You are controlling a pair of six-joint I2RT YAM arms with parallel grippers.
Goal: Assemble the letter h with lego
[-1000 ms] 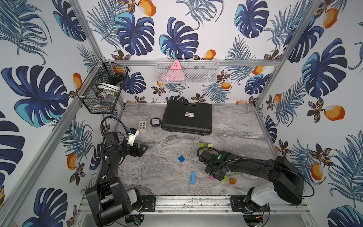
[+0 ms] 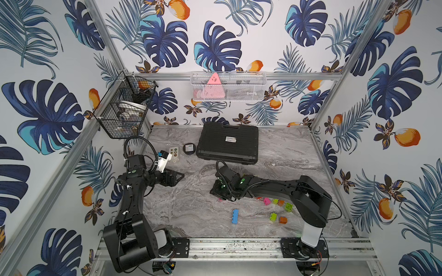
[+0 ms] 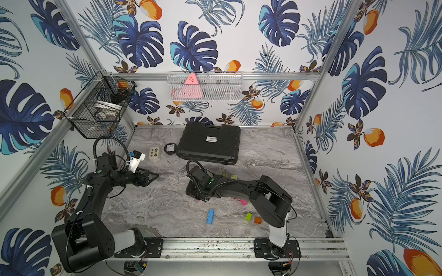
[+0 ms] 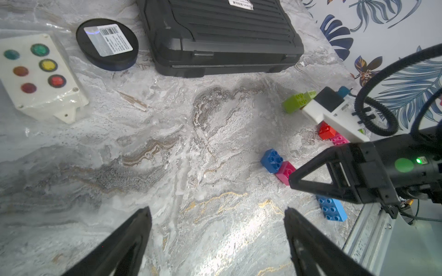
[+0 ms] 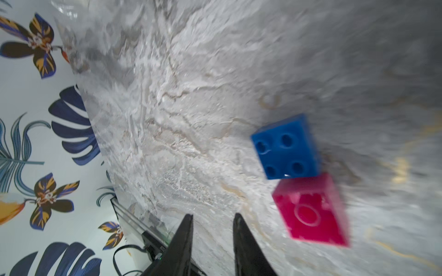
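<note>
My right gripper (image 2: pixel 217 192) is low at mid-table, nearly shut beside a pink brick (image 4: pixel 284 171). That brick is right beside a blue brick (image 5: pixel 283 147); whether they touch is unclear. My left gripper hangs open and empty over the table's left side. A long light-blue brick (image 2: pixel 234 216) lies toward the front. Green (image 2: pixel 273 216), orange (image 2: pixel 282 219) and red (image 4: pixel 326 131) bricks lie to the right, partly behind the right arm in some views.
A black case (image 2: pixel 227 142) fills the back middle, with a round black object (image 2: pixel 189 148) and a button panel (image 2: pixel 174 153) to its left. The marble table (image 2: pixel 175 211) is clear at front left.
My right arm has swung left and back, bringing the pink brick from among the right-hand bricks to the blue one. The left arm has shifted slightly.
</note>
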